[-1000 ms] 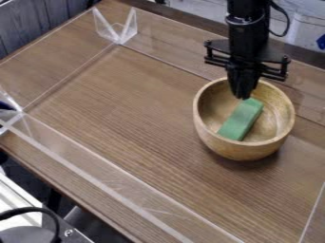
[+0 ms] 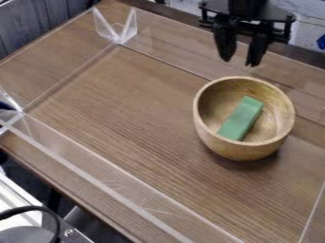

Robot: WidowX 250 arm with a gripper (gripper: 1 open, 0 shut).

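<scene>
My black gripper (image 2: 242, 47) hangs at the top right, above and behind a wooden bowl (image 2: 204, 119), its two fingers apart with nothing visible between them. A green rectangular block (image 2: 241, 118) lies inside the bowl, slightly right of its middle, clear of the gripper.
The bowl stands on a brown wooden table (image 2: 114, 142), whose middle and left are clear. Clear plastic pieces sit along the left and back edges. A grey object with a black cable (image 2: 26, 228) is at the bottom left.
My gripper has moved up and away from the bowl toward the back. The bowl and the green block look essentially unmoved.
</scene>
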